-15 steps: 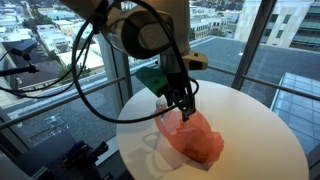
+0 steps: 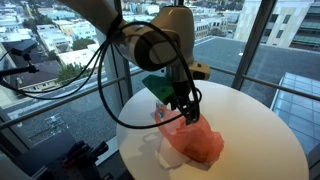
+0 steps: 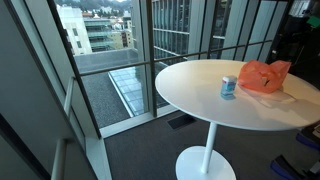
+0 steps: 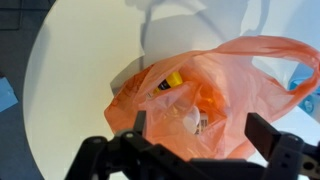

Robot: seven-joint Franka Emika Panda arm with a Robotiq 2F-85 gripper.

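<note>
A translucent orange-red plastic bag point(image 4: 205, 85) lies on the round white table point(image 4: 75, 90), its mouth partly open and a handle loop stretching to the right in the wrist view. Through its opening show a small yellow item point(image 4: 172, 80) and some white and orange contents, too blurred to name. My gripper is open above the bag, fingers apart, with nothing held between them. From outside, the same bag point(image 2: 198, 142) sits just beneath the gripper point(image 2: 187, 115). Whether the fingertips touch the plastic is unclear.
A blue and white carton point(image 3: 228, 87) stands upright on the table beside the bag point(image 3: 262, 77). Much of the white tabletop point(image 2: 262, 125) is bare on the right. Tall windows surround the table, and a black cable point(image 2: 103, 85) loops off the arm.
The arm has shifted slightly down and to the right, and its cable loop has swung a little. The bag looks unmoved.
</note>
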